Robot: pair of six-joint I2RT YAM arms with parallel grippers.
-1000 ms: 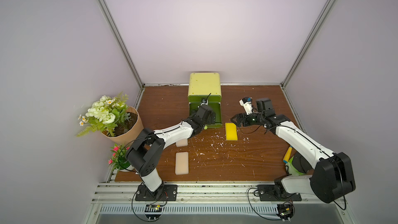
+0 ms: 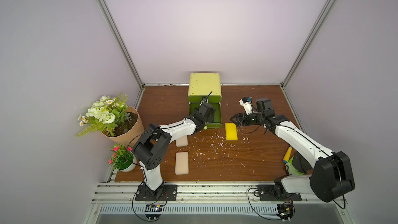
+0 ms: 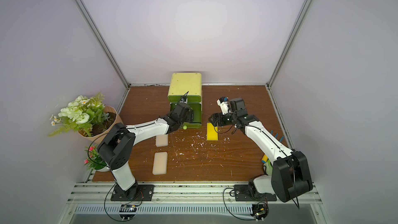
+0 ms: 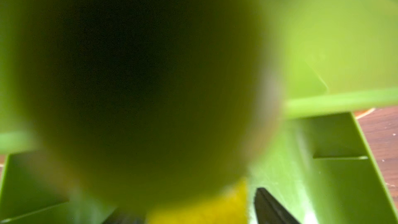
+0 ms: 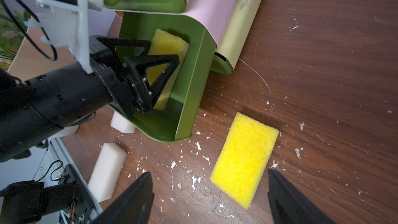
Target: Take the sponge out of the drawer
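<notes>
My left gripper (image 2: 209, 112) is down inside the open green drawer (image 5: 194, 95) at the front of the pale yellow drawer box (image 2: 204, 85). A yellow sponge stands in the drawer, and the left fingers (image 4: 269, 205) are over it, one either side, part open in the left wrist view; whether they touch it is unclear. A blurred round shape fills much of that view. My right gripper (image 2: 237, 119) hangs open over a second yellow sponge (image 5: 244, 157) on the table, nothing between its fingers.
Two pale sponges (image 2: 182, 162) lie at the front left. Potted flowers (image 2: 103, 116) stand at the left edge, and tools (image 2: 287, 154) at the right edge. The table right of the drawer box is fairly clear.
The left arm has shifted slightly over the last second, with its gripper staying in the drawer. The right arm has not moved visibly.
</notes>
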